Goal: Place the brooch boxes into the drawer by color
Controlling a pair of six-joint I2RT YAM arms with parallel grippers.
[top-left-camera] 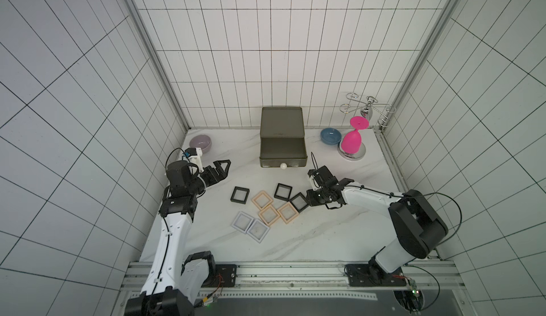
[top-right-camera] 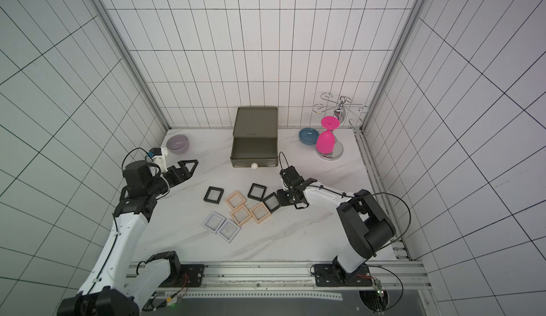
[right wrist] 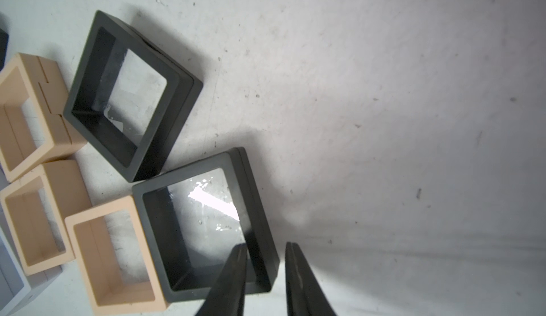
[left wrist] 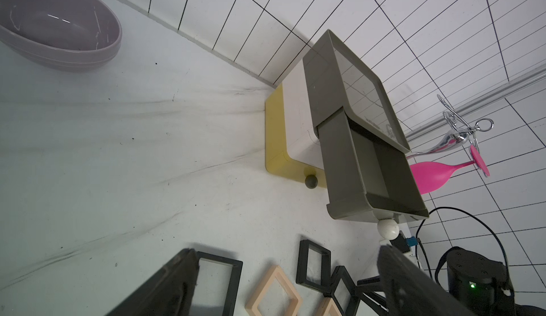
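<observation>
An olive drawer (left wrist: 364, 173) with a white knob (left wrist: 388, 229) is pulled out at the top of a cabinet. Frame-like brooch boxes lie on the table: black box (top-left-camera: 240, 194), second black box (top-left-camera: 277, 196), third black box (right wrist: 256, 225), several peach boxes (right wrist: 133, 253), and grey-lilac boxes (top-left-camera: 258, 240). My right gripper is low at the third black box's right side. Its fingers stand apart, one over the box's opening and one outside its wall; contact cannot be told. My left gripper (top-left-camera: 223, 168) hangs open and empty, left of the drawer.
Under the olive drawer are a white layer (left wrist: 301, 117) and a yellow layer (left wrist: 275, 134) with a dark knob. A mauve bowl (top-left-camera: 200, 142), blue bowl (top-left-camera: 330, 135) and pink glass (top-left-camera: 351, 142) stand at the back. Table space at front right is clear.
</observation>
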